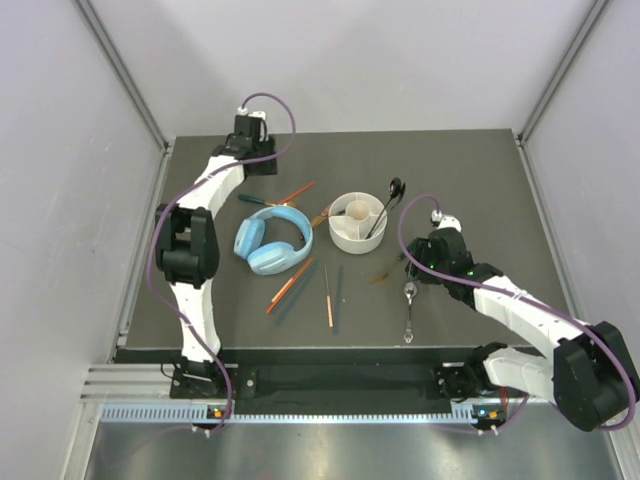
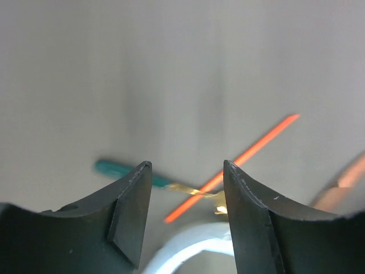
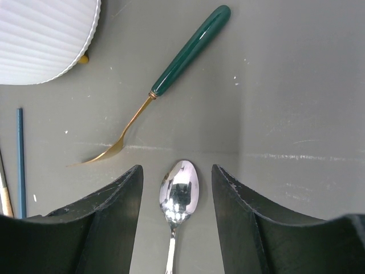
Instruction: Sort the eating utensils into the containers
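My left gripper is open over the table's upper left, its fingertips above a green-handled gold utensil (image 2: 122,171) that crosses an orange chopstick (image 2: 267,137); the left wrist view is blurred. A white divided container (image 1: 350,235) at the centre holds dark spoons (image 1: 396,190). My right gripper stands open above a silver spoon (image 3: 179,191), with a green-handled gold fork (image 3: 185,57) just beyond it. More chopsticks (image 1: 290,285) and thin sticks lie in front of the container.
Blue headphones (image 1: 272,255) lie left of the container. The grey table (image 1: 480,170) is clear at the back right and far left. Walls border it at the back and sides.
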